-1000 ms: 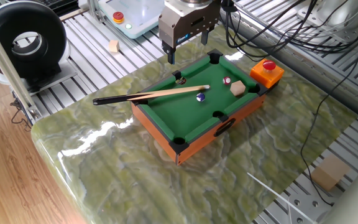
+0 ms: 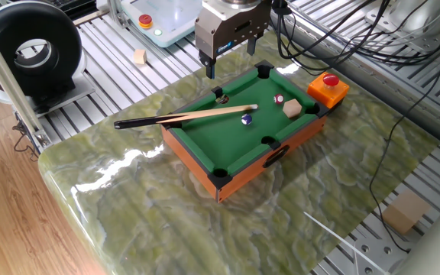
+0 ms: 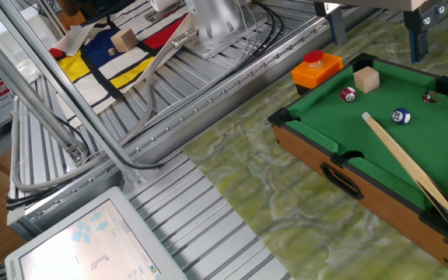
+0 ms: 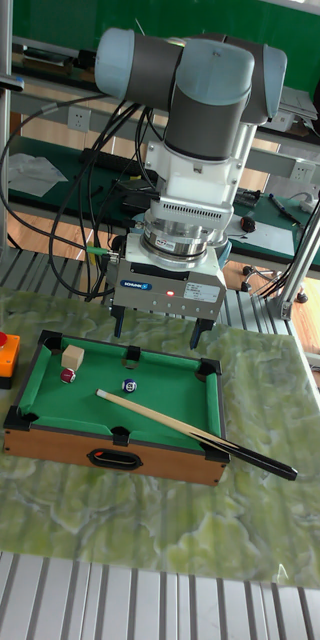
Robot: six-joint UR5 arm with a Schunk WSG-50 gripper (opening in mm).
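Note:
The miniature pool table has green felt and orange-brown wooden sides. Across one rail lies a cue, its dark handle sticking out past the table and its pale tip over the felt. Close to that tip is a blue-and-white ball. A red-and-white ball rests beside a wooden cube near one corner. In the second view a dark red ball sits at a side pocket. Above the table's far long side hangs my gripper, open, its fingers wide apart with nothing between them.
An orange box with a red button stands close to the table's corner. Black cables hang beside the arm. The green marbled mat is clear in front of the pool table. Another wooden block lies on the slatted bench.

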